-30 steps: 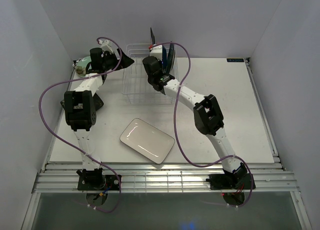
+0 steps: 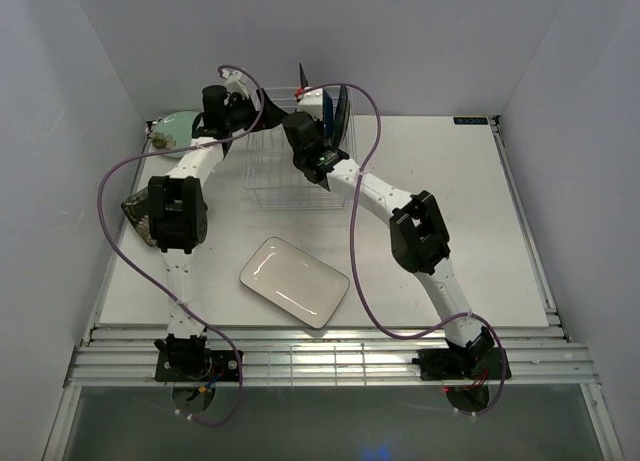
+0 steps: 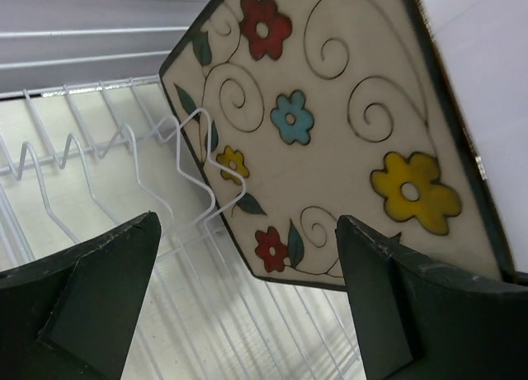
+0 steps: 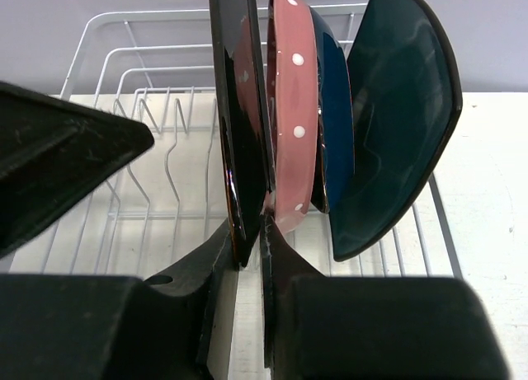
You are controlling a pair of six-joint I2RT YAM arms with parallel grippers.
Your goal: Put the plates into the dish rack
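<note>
My right gripper is shut on a dark-edged plate (image 4: 239,124) standing upright in the wire dish rack (image 2: 270,196). Beside it stand a pink polka-dot plate (image 4: 293,108), a blue plate (image 4: 334,116) and a dark teal plate (image 4: 392,100). My left gripper is open over the rack at its upper left; a floral-patterned plate face (image 3: 322,108) fills the right of the left wrist view, just beyond its fingers.
A cream plate (image 2: 294,281) lies flat on the front of the table. A green plate (image 2: 172,133) and a dark item (image 2: 138,213) lie at the left. The table's right side (image 2: 450,201) is clear.
My left gripper has moved right over the rack, toward the plate at my right gripper. The right arm is nearly still.
</note>
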